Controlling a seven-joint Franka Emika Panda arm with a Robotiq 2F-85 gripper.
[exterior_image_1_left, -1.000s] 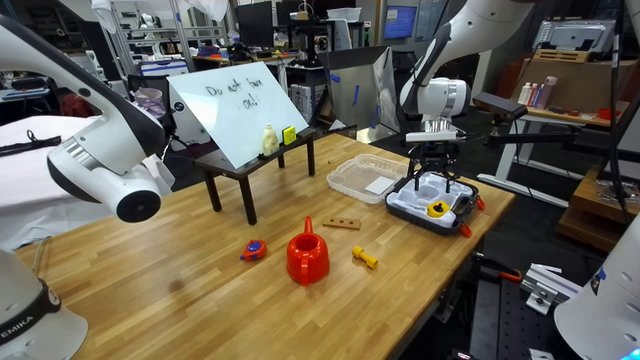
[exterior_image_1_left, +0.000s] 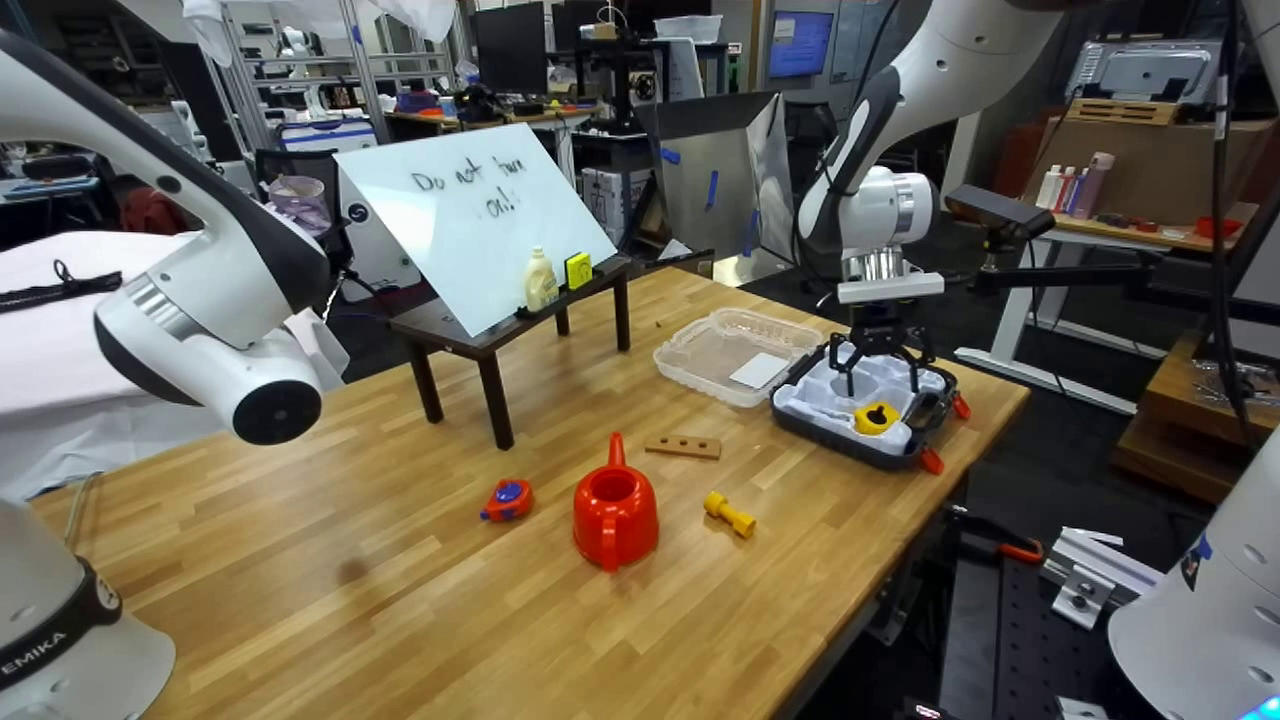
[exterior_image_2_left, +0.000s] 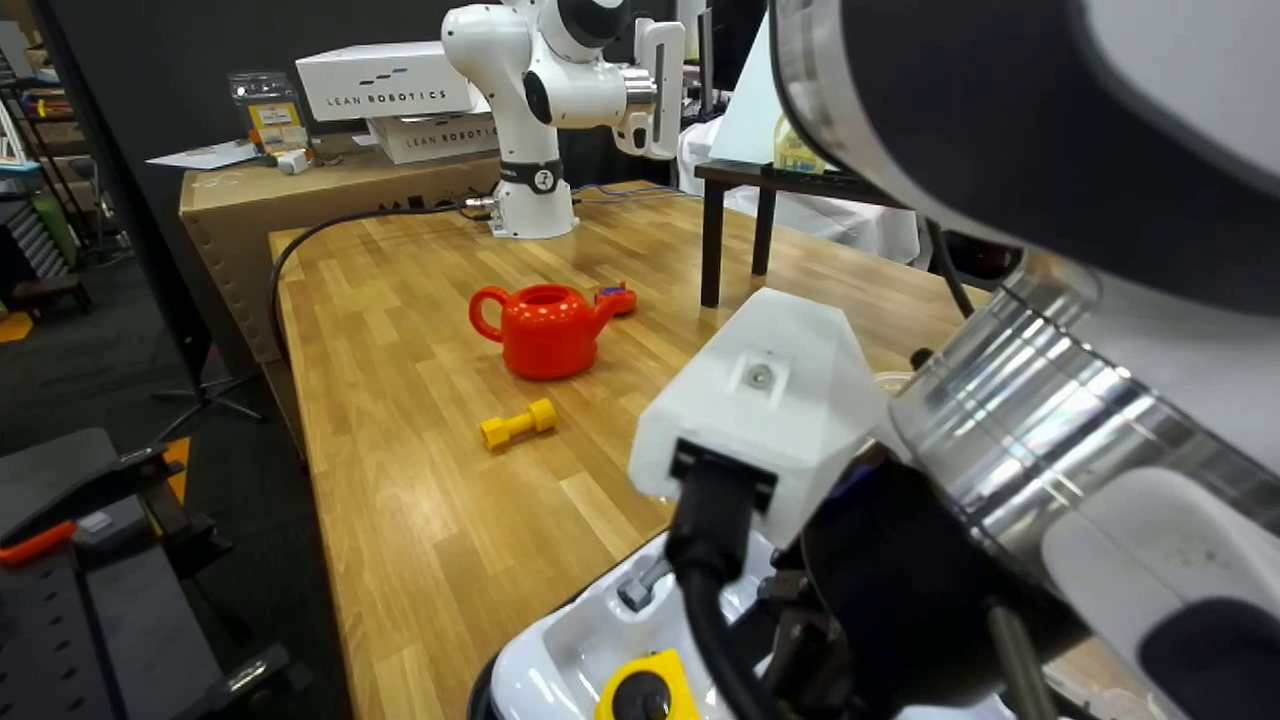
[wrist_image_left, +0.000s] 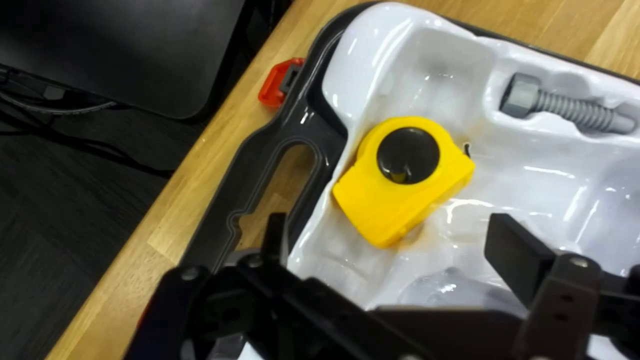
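Observation:
My gripper stands open with nothing between its fingers, low over the toolbox in the wrist view. Ahead of the fingers a yellow tape measure (wrist_image_left: 390, 204) with a black round centre lies in the white moulded tray (wrist_image_left: 516, 174), close to its handle-side wall. It is apart from both fingertips. In exterior view 1 the gripper (exterior_image_1_left: 882, 382) is above the tray, and the tape measure (exterior_image_1_left: 875, 418) lies nearer the camera than the fingers. Exterior view 2 shows the tape measure (exterior_image_2_left: 649, 694) at the bottom edge, while the arm hides most of the toolbox.
A grey bolt (wrist_image_left: 561, 105) rests in its own tray recess. The dark case (exterior_image_1_left: 828, 439) sits near the table edge, beside a clear plastic lid (exterior_image_1_left: 708, 348). A red teapot (exterior_image_1_left: 615, 528), yellow peg (exterior_image_1_left: 729, 514), wooden strip (exterior_image_1_left: 684, 446) and red-blue toy (exterior_image_1_left: 509, 499) stand apart on the table.
My gripper has shifted right and a little toward the camera over the toolbox in exterior view 1. The tape measure and the table objects have not moved.

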